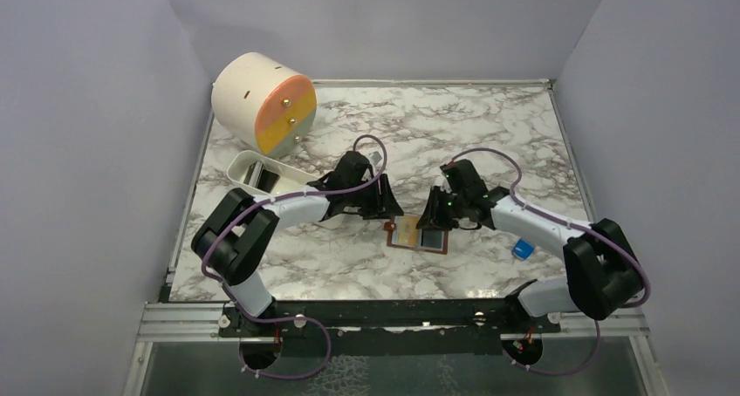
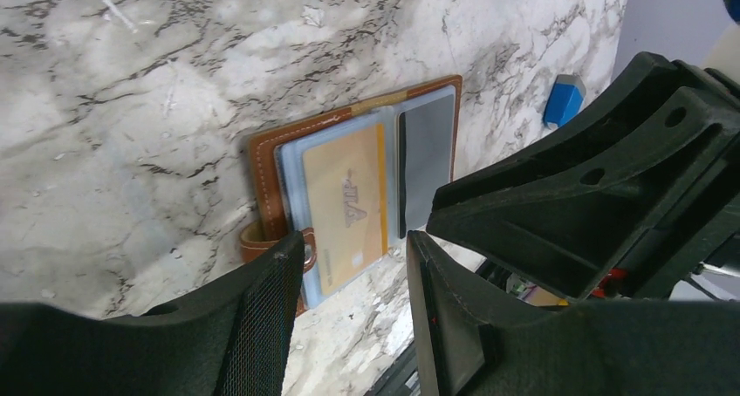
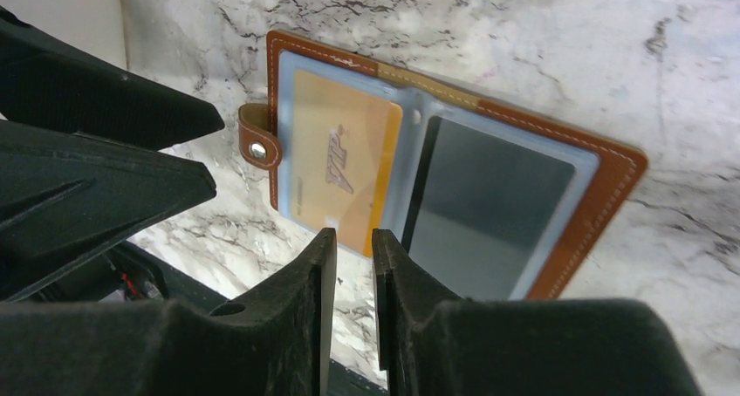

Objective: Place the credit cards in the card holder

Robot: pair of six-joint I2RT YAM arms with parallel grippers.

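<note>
On the marble table lies the brown card holder (image 1: pixel 441 250), spread flat with its clear pockets upward. A gold card marked VIP (image 3: pixel 336 165) sits in the pocket beside the snap strap (image 2: pixel 310 249). In the other pocket is a dark grey card (image 3: pixel 489 200) with a black strip along its inner edge. Above the gold-card side, my left gripper is open and empty. My right gripper is over the holder too, its fingers a narrow gap apart with nothing between them.
A white tray (image 1: pixel 301 184) at the left holds dark and silver items (image 1: pixel 262 178). Behind it stands a cream drum with coloured drawers (image 1: pixel 262 99). A blue block (image 1: pixel 524 249) lies to the right. The back right of the table is clear.
</note>
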